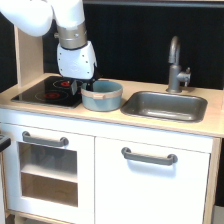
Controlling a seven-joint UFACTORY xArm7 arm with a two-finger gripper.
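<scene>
The white robot arm reaches down from the top left, and its dark gripper (78,82) is at the left rim of a grey-blue pot (103,99). The pot sits on the wooden counter, right of the black cooktop (43,92) with red rings. Whether the fingers are open or shut, or on the rim, is too small to tell.
A steel sink (164,105) with a tall tap (176,70) takes up the right of the counter (110,122). Below are white cabinet doors with grey handles, the left one with a window. A wooden side panel stands at the left.
</scene>
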